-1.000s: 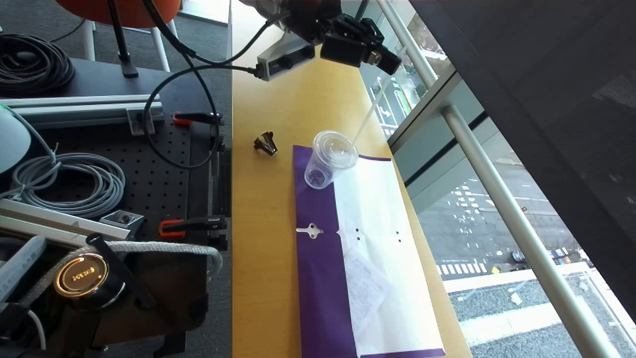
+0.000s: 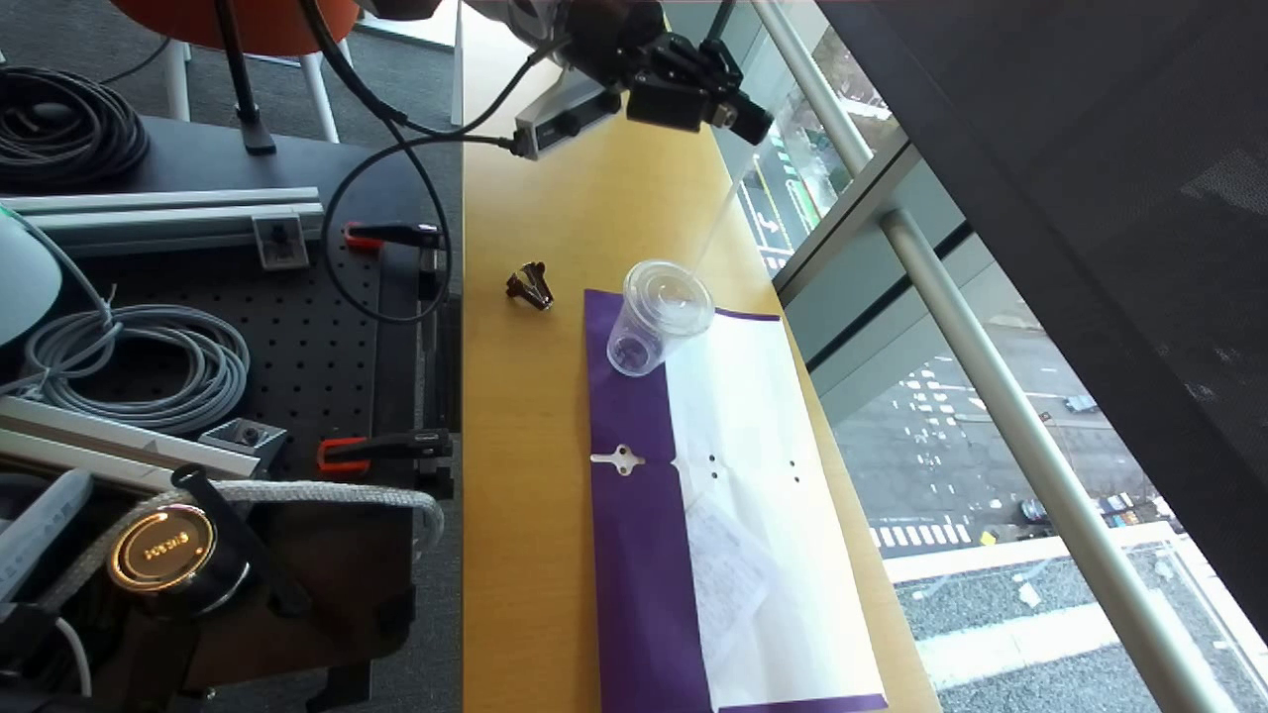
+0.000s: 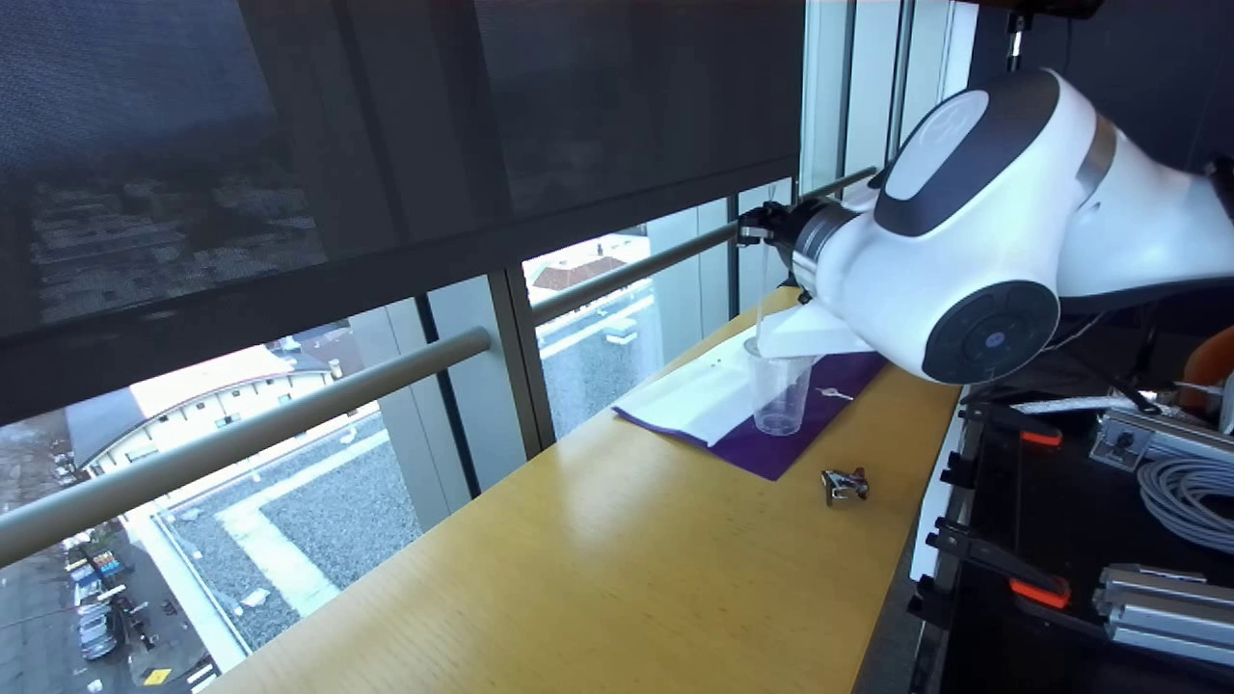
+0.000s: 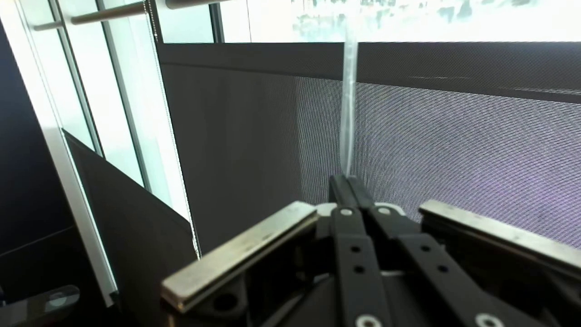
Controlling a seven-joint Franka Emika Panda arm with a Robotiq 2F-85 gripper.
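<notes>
My gripper is shut on a thin, clear straw [image 4: 348,103], which runs away from the fingertips in the wrist view. From the side, the gripper [image 3: 749,226] is high over the table, and the straw [image 3: 763,281] hangs steeply down toward the cup. A clear plastic cup [image 2: 638,337] with a transparent lid [image 2: 669,297] stands upright on the purple and white folder. In exterior view 1 the straw [image 2: 720,224] is faint, its lower end near the lid's edge; whether it touches the lid I cannot tell. Neither cup nor lid shows in the wrist view.
The cup stands on the back end of a purple and white folder [image 2: 630,559]. A staple remover [image 2: 531,285] lies on the wooden table [image 2: 523,499] beside it. A window rail [image 2: 1010,368] borders one side. Plenty of bare table shows in exterior view 2.
In exterior view 1 my gripper has shifted left and slightly down, carrying the straw with it. The straw's lower end has moved left toward the lid; the cup has stayed put.
</notes>
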